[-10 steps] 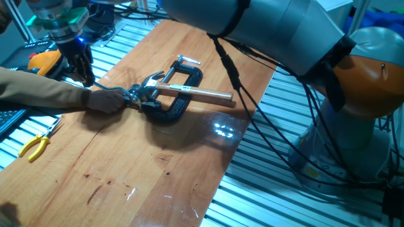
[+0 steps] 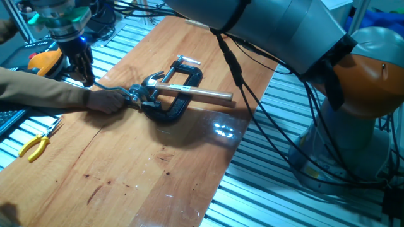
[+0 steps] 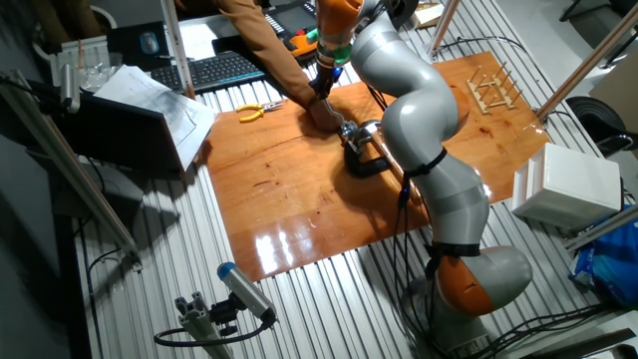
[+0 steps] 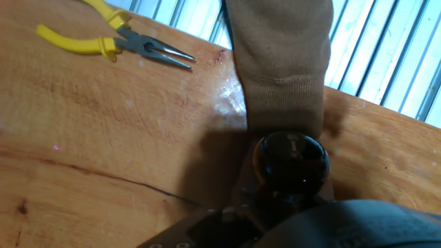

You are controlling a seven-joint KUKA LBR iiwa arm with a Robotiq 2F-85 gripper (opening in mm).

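At the far left of the table in exterior view 1 is my dark gripper (image 2: pixel 87 82), pointing down above a person's sleeved arm. Whether its fingers are apart or together does not show. A thin grey-blue rod (image 2: pixel 110 87) runs from near the fingertips toward a metal tool head (image 2: pixel 140 94) by the person's hand (image 2: pixel 106 101). A wooden-handled hammer (image 2: pixel 196 93) lies across a black C-clamp (image 2: pixel 169 116). In the wrist view, a rounded dark knob (image 4: pixel 292 165) covers the hand area below the brown sleeve (image 4: pixel 282 69).
Yellow-handled pliers (image 2: pixel 39 145) lie at the table's left edge. A wooden peg rack (image 3: pixel 492 92) stands at the table's far end in exterior view 2. The near part of the wooden table (image 2: pixel 126 183) is clear. Cables (image 2: pixel 265 132) hang from my arm beside the table.
My upper arm and its hanging cables have shifted slightly to the right in exterior view 1. The gripper, the person's hand and the tools look almost unmoved.
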